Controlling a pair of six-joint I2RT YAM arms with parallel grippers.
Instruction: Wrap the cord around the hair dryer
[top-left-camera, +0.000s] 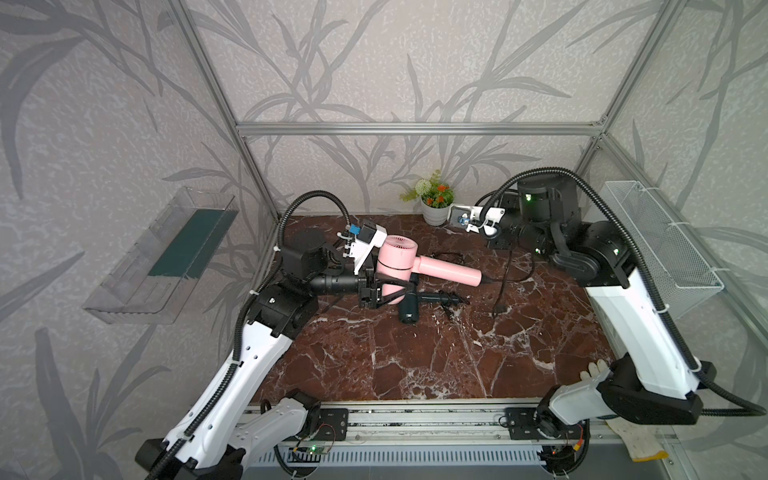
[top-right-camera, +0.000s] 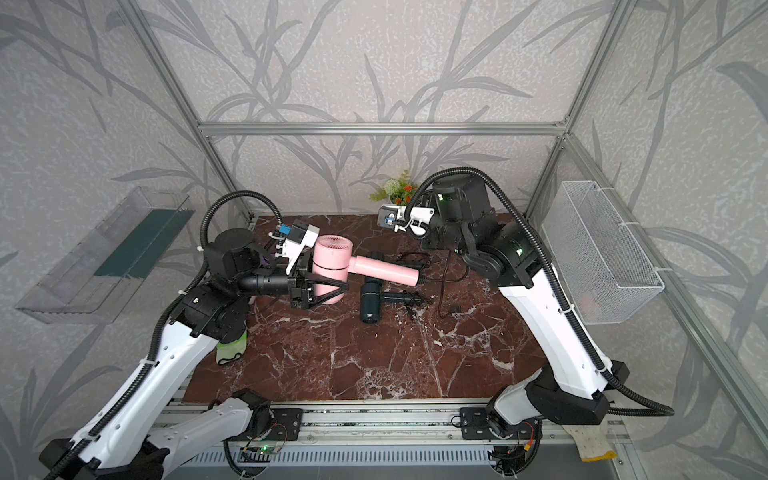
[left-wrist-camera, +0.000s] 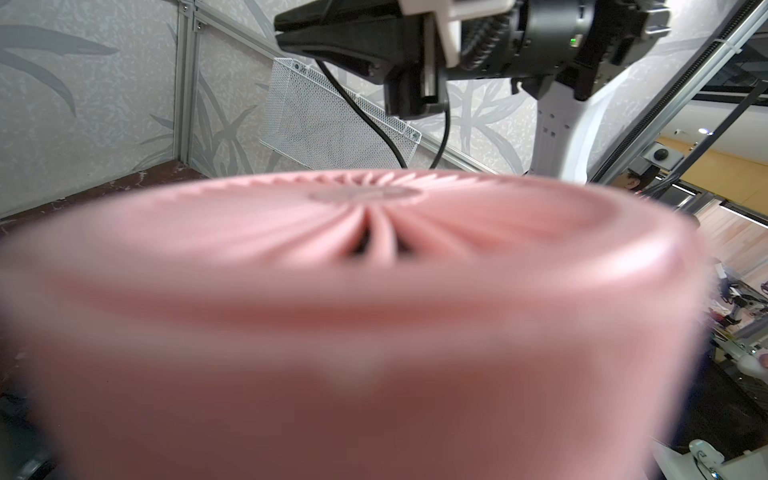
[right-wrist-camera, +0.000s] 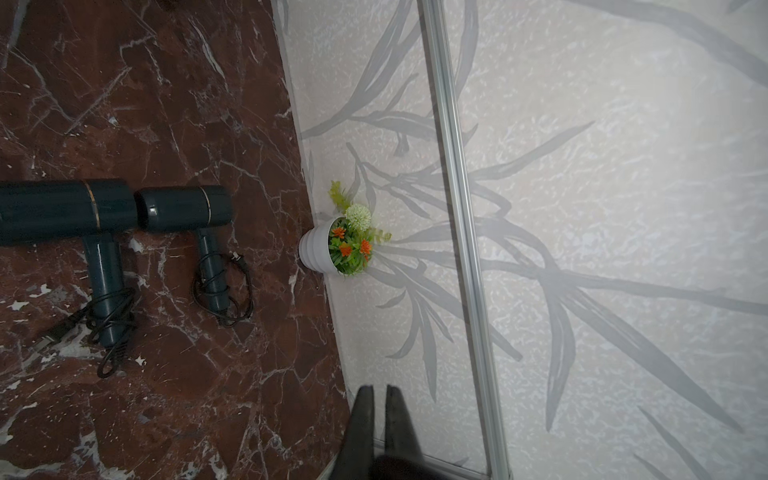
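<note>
A pink hair dryer (top-left-camera: 396, 254) is up in the air, its vented end upward and its handle (top-left-camera: 449, 270) slanting right. My left gripper (top-left-camera: 402, 292) is shut around the lower barrel. In the left wrist view the dryer's pink body (left-wrist-camera: 360, 384) fills the lower half and hides the fingers. From the handle's end a black cord (top-left-camera: 512, 280) bows rightward and up to my right gripper (top-left-camera: 494, 238). That gripper is shut with the cord at its fingers; a second run (left-wrist-camera: 441, 144) drops from it, its plug (top-left-camera: 498, 309) dangling. In the right wrist view, the narrow fingers (right-wrist-camera: 364, 428) show no cord between their tips.
Two dark green dryers, the nearer (right-wrist-camera: 64, 212) and the farther (right-wrist-camera: 182, 208), lie on the marble table with cords round their handles. A potted plant (right-wrist-camera: 320, 246) stands by the back wall. Wire baskets hang left (top-left-camera: 164, 264) and right (top-left-camera: 660, 240). The table's front is clear.
</note>
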